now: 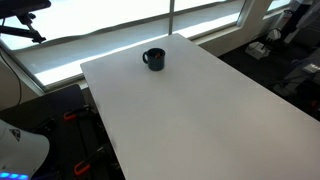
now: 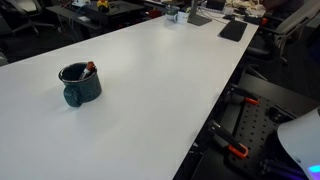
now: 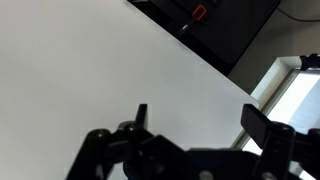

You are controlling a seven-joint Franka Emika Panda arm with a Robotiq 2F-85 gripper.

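Note:
A dark green mug (image 1: 154, 60) stands upright near the far left end of the white table in exterior view 1. In exterior view 2 the same mug (image 2: 80, 86) shows its handle toward the camera, and a red and white marker-like object (image 2: 90, 70) leans inside it. My gripper is open in the wrist view, its fingers (image 3: 259, 125) wide apart with only bare table and the window edge beyond. No mug appears in the wrist view. The gripper itself is out of exterior view 2, and out of exterior view 1 as well.
The white table (image 1: 190, 110) is clear around the mug. Its edge beside the robot base (image 1: 20, 150) has dark clamps with red parts (image 2: 238, 151). Several small items, including a dark flat pad (image 2: 232, 30), lie at the far end in exterior view 2.

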